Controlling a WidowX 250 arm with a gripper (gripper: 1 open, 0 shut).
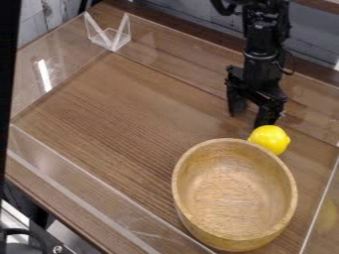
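My black gripper [252, 105] reaches down from the top right to the table, its fingers open just behind a yellow lemon-like object [269, 139]. Whether a fingertip touches it is hard to tell. A light wooden bowl [233, 201] sits in front of the yellow object at the lower right.
The wooden tabletop [119, 129] is clear across the middle and left. A clear, wire-like holder [109, 30] stands at the back left. Raised edges border the table at the back and sides.
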